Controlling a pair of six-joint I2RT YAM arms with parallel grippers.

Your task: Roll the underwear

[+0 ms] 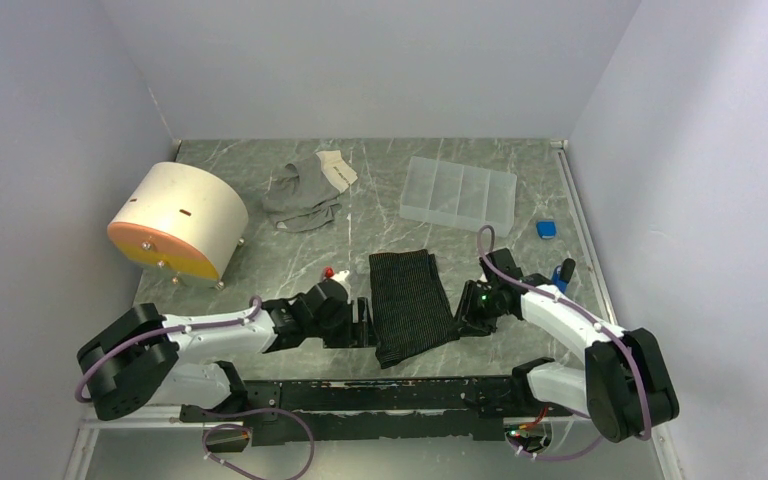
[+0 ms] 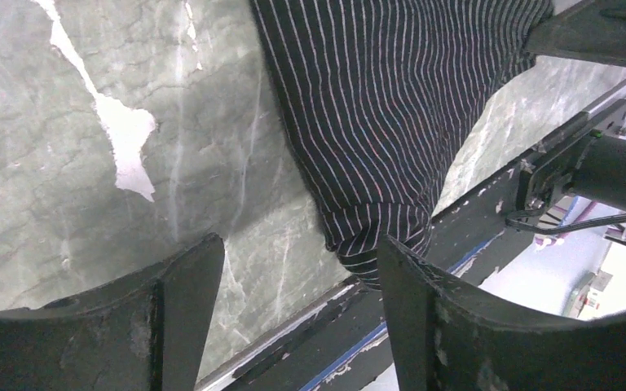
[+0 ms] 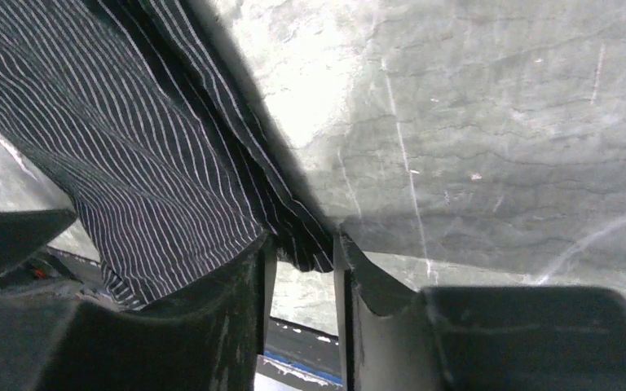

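Note:
The black pinstriped underwear (image 1: 410, 300) lies spread on the grey marble table, its lower end slightly bunched, as the left wrist view (image 2: 375, 147) shows. My left gripper (image 1: 360, 325) is low at its lower left side; in the left wrist view its fingers (image 2: 171, 309) stand apart beside the bunched corner (image 2: 371, 236). My right gripper (image 1: 470, 320) is at the lower right corner; in the right wrist view its fingertips (image 3: 244, 277) are close together at the fabric's folded edge. Whether cloth is between them is unclear.
A grey cloth (image 1: 300, 200) lies at the back left, a clear divided tray (image 1: 458, 190) at the back right. A white cylinder (image 1: 175, 215) stands left, a small blue item (image 1: 546, 228) right. The table's front edge is just below the underwear.

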